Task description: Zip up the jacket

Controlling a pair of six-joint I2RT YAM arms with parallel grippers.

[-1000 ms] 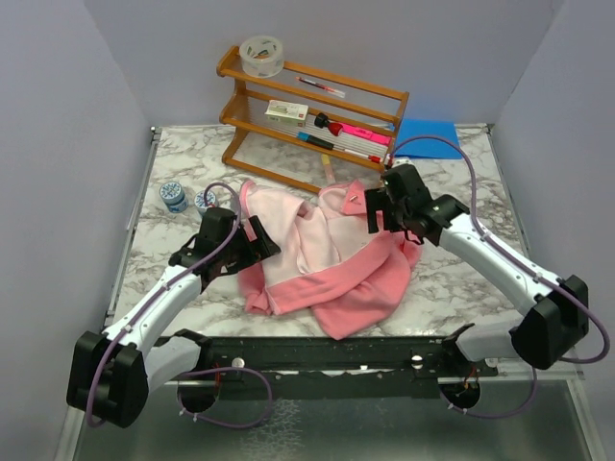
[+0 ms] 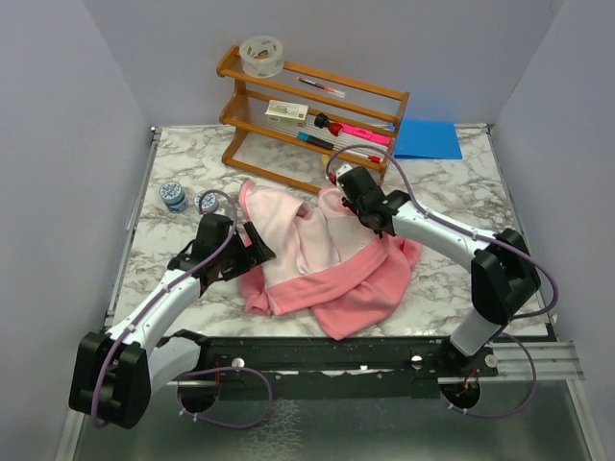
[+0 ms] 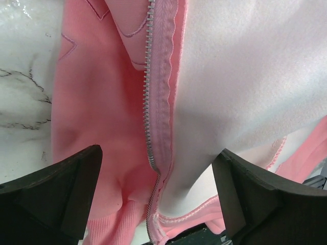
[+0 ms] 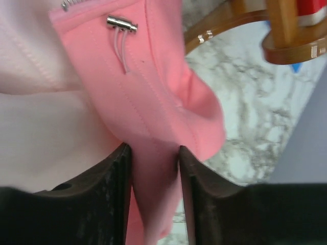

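The pink jacket (image 2: 307,279) lies spread on the marble table, pale lining upward. In the left wrist view, a zipper tape (image 3: 161,92) runs vertically; my left gripper is open over it. In the right wrist view, a metal toggle with thin cords (image 4: 121,24) sits on the pink band above my right gripper, whose fingers stand part open either side of a ridge of pink fabric. Whether they press on it I cannot tell.
A wooden shelf (image 2: 232,73) stands behind the jacket with small items. Blue-lidded jars (image 2: 174,197) sit back left, a blue folder (image 2: 428,139) back right. Bare table shows at both sides.
My right arm has moved left onto the upper part of the jacket, and its gripper has narrowed. The left arm has barely moved.
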